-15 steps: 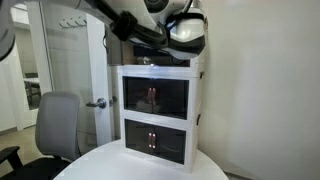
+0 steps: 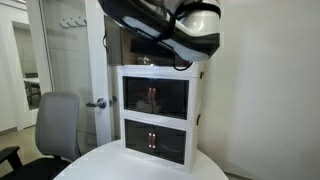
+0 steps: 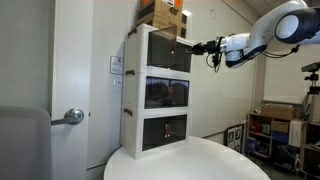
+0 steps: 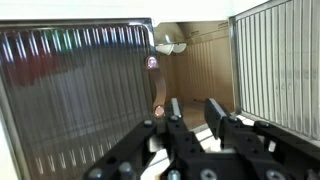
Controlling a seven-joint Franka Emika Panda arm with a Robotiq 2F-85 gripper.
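Note:
A white three-tier cabinet (image 3: 137, 90) with dark doors stands on the round white table (image 3: 200, 165). My gripper (image 3: 195, 48) is at the front of its top compartment. Looking through the wrist view, I see my gripper with its fingertips apart and nothing visible between them. Beyond them, a ribbed door (image 4: 80, 90) with a copper-coloured handle (image 4: 155, 80) fills the left side, and another ribbed panel (image 4: 280, 65) stands at right. Between the two, the brown interior (image 4: 203, 68) shows, with small pale objects (image 4: 170, 42) at its upper left.
Brown boxes (image 3: 162, 15) sit on top of the cabinet. The lower two tiers have their doors (image 2: 155, 97) shut. Clear tabletop lies before the cabinet, and an office chair (image 2: 57, 125) stands at left.
Across exterior view 1, the arm has shifted to the right over the cabinet's top. The lower doors, table and chair look the same.

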